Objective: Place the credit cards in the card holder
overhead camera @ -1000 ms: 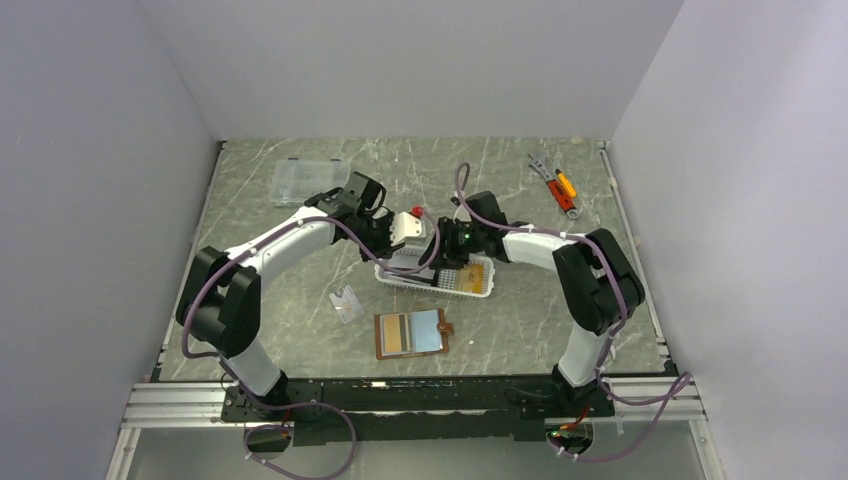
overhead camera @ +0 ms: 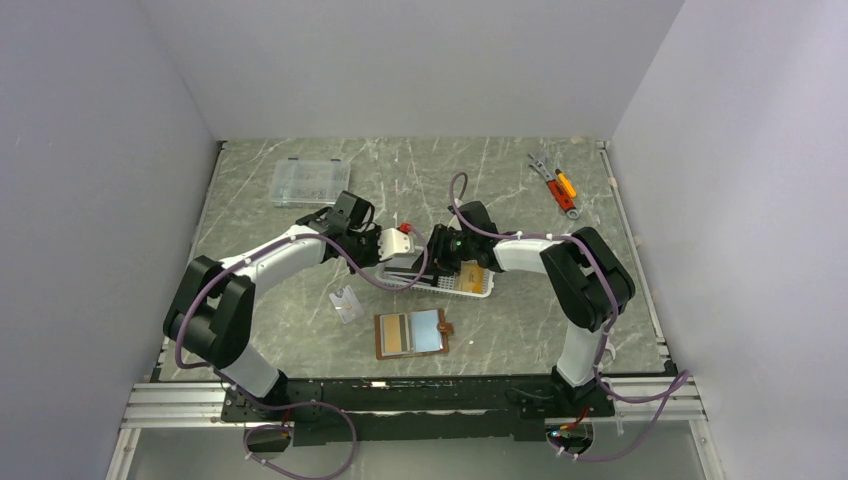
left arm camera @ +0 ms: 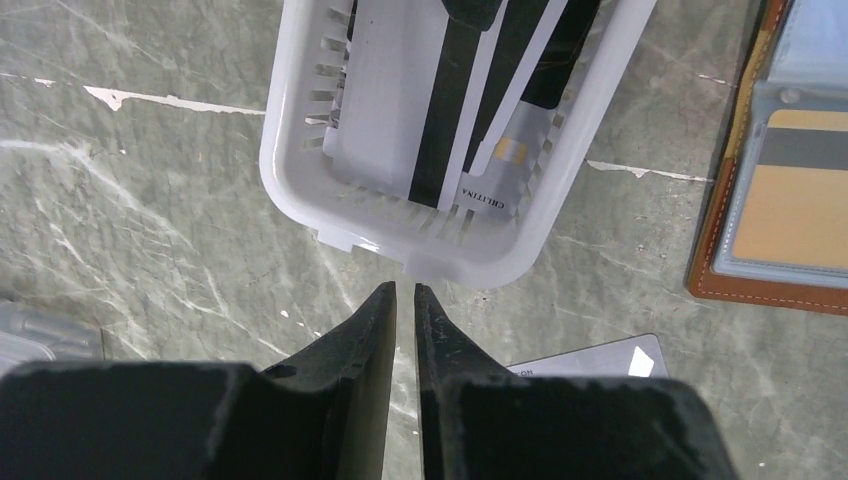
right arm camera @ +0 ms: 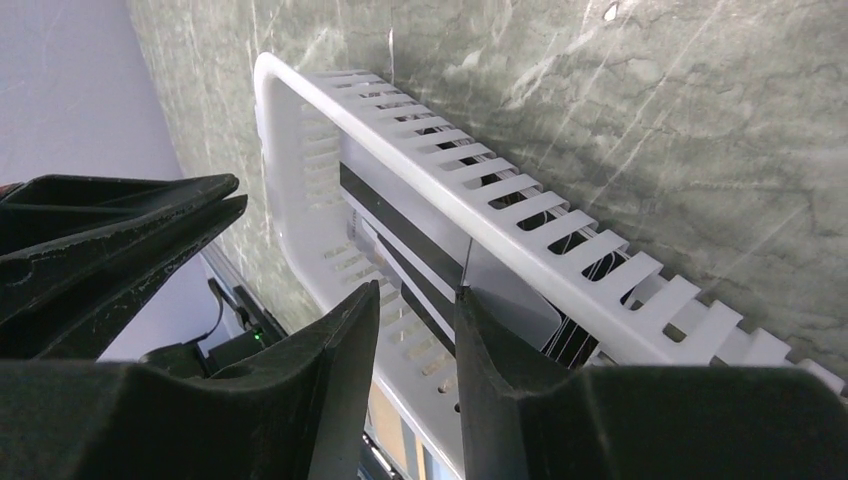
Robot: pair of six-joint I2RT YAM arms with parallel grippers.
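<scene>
A white basket (left arm camera: 280, 150) holds several cards (left arm camera: 385, 110) lying flat, grey with dark stripes. My left gripper is just outside the basket's end, its fingertips together; whether anything is between them is hard to tell. My right gripper is low over the cards inside the basket, fingers apart. The open brown card holder (overhead camera: 413, 334) with clear sleeves lies in front of the basket. A loose card (left arm camera: 590, 355) lies on the table beside it, partly hidden by my left gripper in the left wrist view.
A clear plastic box (overhead camera: 309, 180) sits at the back left. Pliers (overhead camera: 555, 190) and a yellow-handled tool (overhead camera: 565, 183) lie at the back right. The table's front middle around the holder and both sides are fairly clear.
My left arm has drawn back to the left and toward the front. My right arm has shifted slightly toward the front. The holder and loose card are unchanged.
</scene>
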